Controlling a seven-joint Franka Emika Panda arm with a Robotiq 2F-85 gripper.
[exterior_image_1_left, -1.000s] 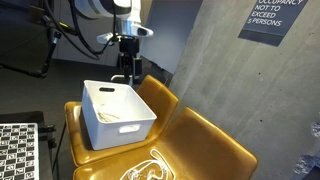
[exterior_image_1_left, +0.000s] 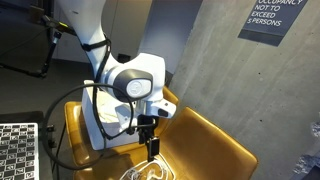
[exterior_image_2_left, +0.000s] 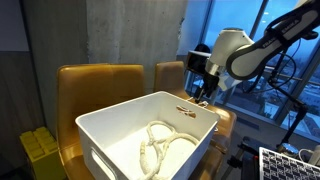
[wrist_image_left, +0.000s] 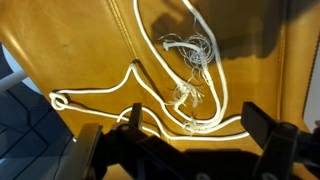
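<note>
A white rope (wrist_image_left: 205, 122) with frayed ends lies in loose loops on the tan leather seat (wrist_image_left: 100, 30). In exterior view 1 the same rope (exterior_image_1_left: 150, 168) shows at the front of the brown chair seat. Directly above it my gripper (exterior_image_1_left: 152, 148) points downward. The wrist view has the gripper open, its two dark fingers spread wide at left and right, with rope passing below and between them. Nothing is held. A white bin (exterior_image_2_left: 150, 110) stands on the neighbouring chair, and more white rope (exterior_image_2_left: 160, 150) lies inside it.
Brown chair backs (exterior_image_1_left: 205, 145) rise behind the seat, with a concrete wall beyond. A yellow block stack (exterior_image_2_left: 42, 155) stands at the left in exterior view 2. A checkered board (exterior_image_1_left: 18, 150) is at the lower left of exterior view 1.
From above the white bin, my gripper has moved right and down to over the rope on the seat. The arm now blocks much of the bin in exterior view 1.
</note>
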